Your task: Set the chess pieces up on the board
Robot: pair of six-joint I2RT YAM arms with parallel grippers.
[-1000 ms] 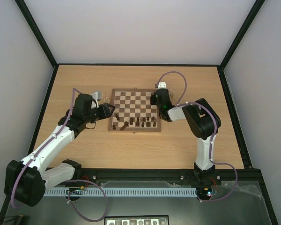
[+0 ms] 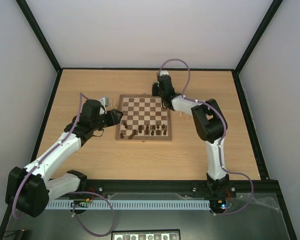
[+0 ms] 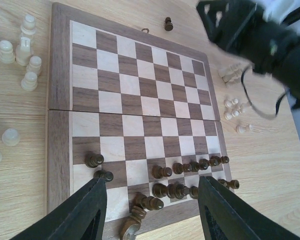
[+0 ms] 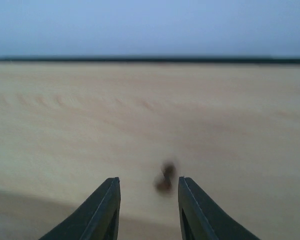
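Observation:
A dark pawn [image 3: 168,24] is on the bare wood beyond the far edge of the chess board [image 3: 58,82]. Blurred in the right wrist view, that pawn [image 4: 165,178] appears in the gap between the fingertips of my right gripper, which is open and holds nothing. In the top view the right gripper [image 2: 155,89] hovers around the board's far right corner. My left gripper stands open and empty at the board's left side, above several dark pieces [image 3: 162,171] set along the near rows.
White pieces [image 3: 24,47] stand on the table left of the board, and more white pieces [image 3: 231,107] lie to its right. One dark piece [image 3: 130,228] lies on its side at the near left border. The table's front stretch [image 2: 140,162] is clear.
The right gripper has moved away from me and leftward. The left arm barely moved.

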